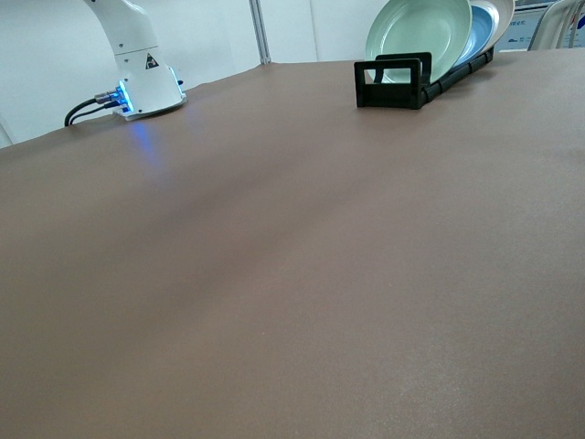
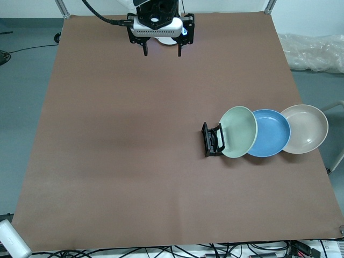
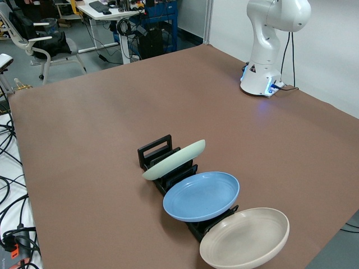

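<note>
A black plate rack (image 2: 211,141) stands on the brown table's right half in the left view, holding a mint green plate (image 2: 238,131), a blue plate (image 2: 269,133) and a cream plate (image 2: 305,128). The same rack (image 3: 154,154) shows in the right view, with the blue plate (image 3: 201,196) between the green and cream ones. At the top of the left view my gripper (image 2: 162,49) is high at the table's far edge, away from the rack, its two fingers apart with nothing seen between them.
The table (image 2: 134,134) is otherwise clear. The white arm base (image 3: 261,78) stands at the table's edge in the right view, by a white wall. Cables lie along another edge, off the tabletop.
</note>
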